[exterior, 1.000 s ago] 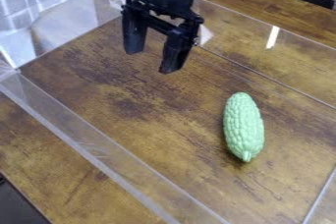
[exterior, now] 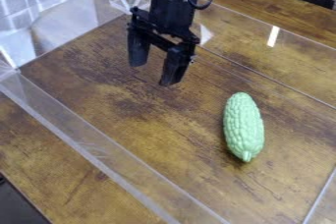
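My black gripper (exterior: 156,53) hangs over the middle back of the wooden surface, its two dark fingers spread apart, pointing down, with nothing visible between them. A pale green bitter melon (exterior: 243,127) lies lengthwise on the wood at the right, below and to the right of the gripper, apart from it.
Clear plastic walls (exterior: 92,154) border the wooden surface (exterior: 144,130). A grey-and-white brick-patterned backdrop (exterior: 39,2) is at the back left, and a small white strip (exterior: 273,35) at the back right. The middle and front of the surface are clear.
The gripper has shifted slightly down in the view and turned a little. The melon has not moved.
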